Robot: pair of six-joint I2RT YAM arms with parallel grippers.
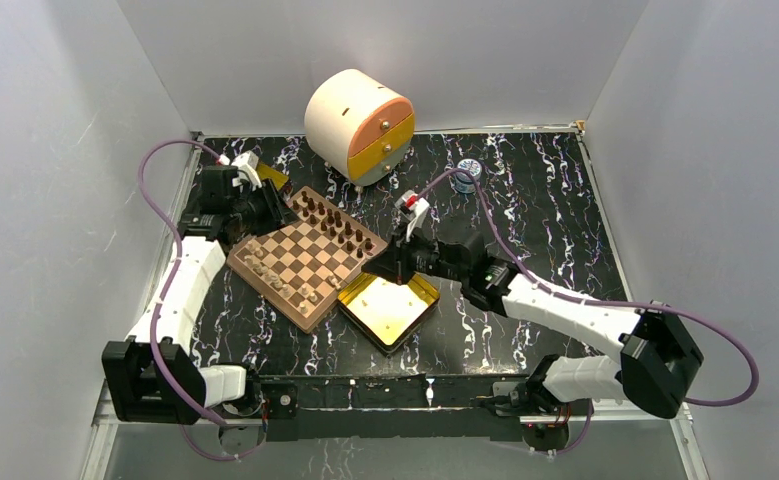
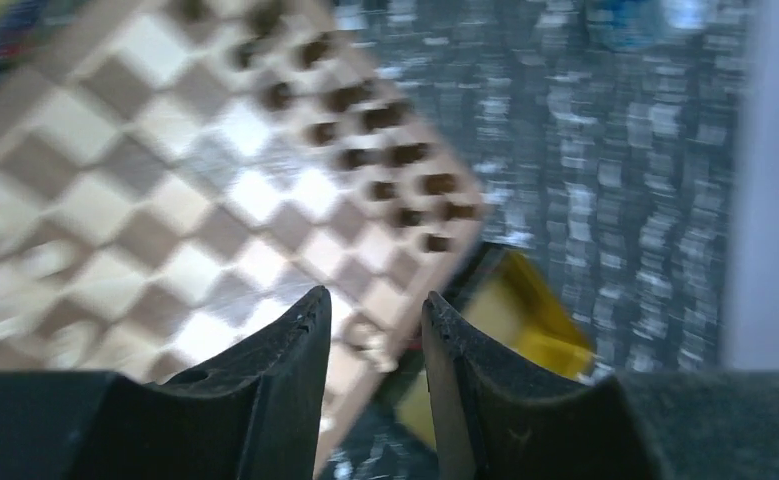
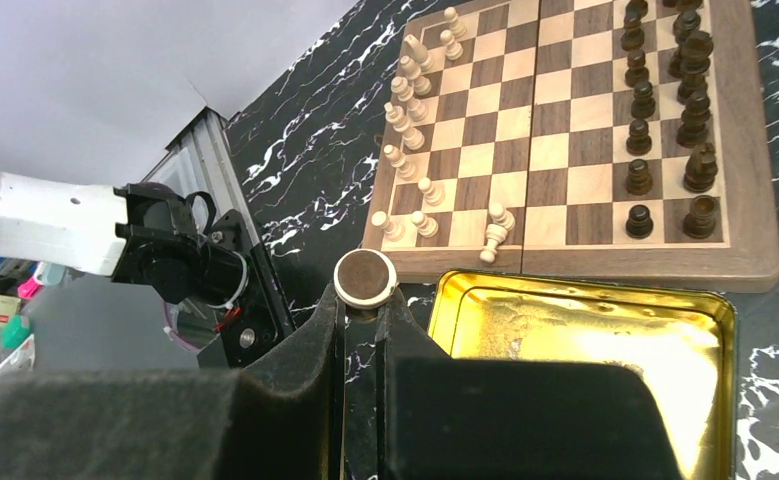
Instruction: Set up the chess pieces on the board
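Observation:
A wooden chessboard (image 1: 287, 265) has several dark pieces (image 3: 637, 178) standing in rows along one side. Along the opposite edge stand several light pieces (image 3: 410, 100). One light piece (image 3: 491, 248) lies on its side by the board's near border, against an upright one (image 3: 503, 214). Above the board's far left part, my left gripper is open, its fingers (image 2: 310, 340) apart with no piece between them; its view is blurred. My right gripper, above the board's near right edge, is shut on a light chess piece (image 3: 365, 278), whose brown underside faces the wrist camera.
A gold tray (image 3: 585, 290) adjoins the board's near right side. Another yellow tray (image 1: 274, 175) at the far left is mostly covered by my left arm. A round drawer box (image 1: 350, 115) stands at the back, a small tin (image 1: 468, 170) to its right. Marble is clear at right.

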